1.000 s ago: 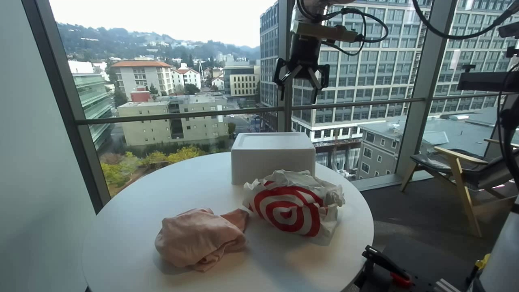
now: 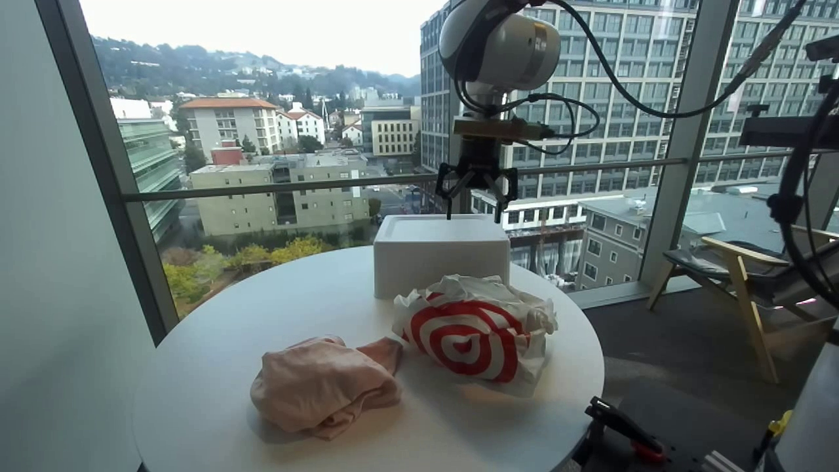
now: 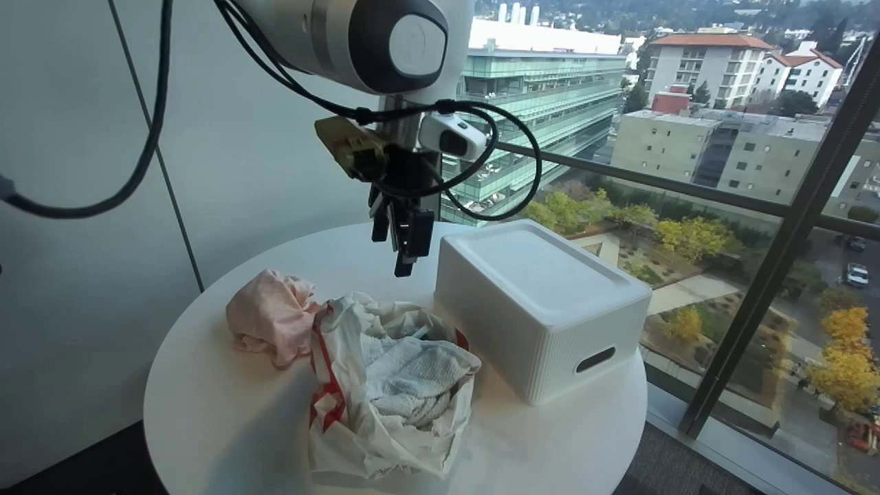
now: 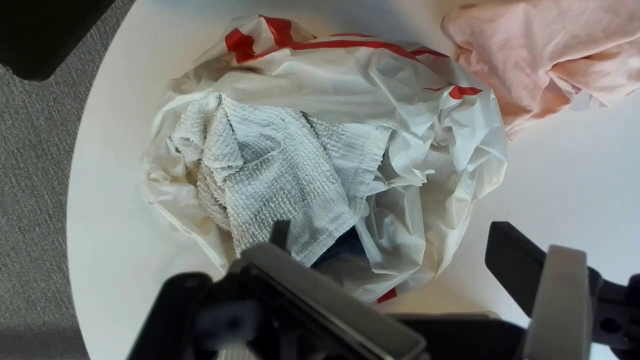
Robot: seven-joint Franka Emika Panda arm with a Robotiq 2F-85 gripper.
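Observation:
My gripper [image 2: 474, 214] is open and empty, hanging in the air above the table. In the wrist view its two fingers [image 4: 558, 300] stand wide apart at the lower edge of the picture. Below it lies a crumpled white plastic bag [image 3: 342, 429] with red rings, its mouth facing up. A pale, textured cloth [image 4: 282, 174] rests in the bag's opening, with something dark [image 4: 345, 246] partly showing beneath it. Beside the bag a pink cloth [image 2: 322, 385] lies bunched on the table.
A lidded white box [image 3: 536, 272] stands on the round white table [image 2: 204, 330], close to the bag. The table's left side has the pink cloth on it in the first exterior view. A wooden-armed chair [image 2: 731, 275] is off to the right, by the windows.
My gripper has come down towards the table and shifted slightly left in the first exterior view. Its fingers remain apart. The bag, pink cloth and box have not moved.

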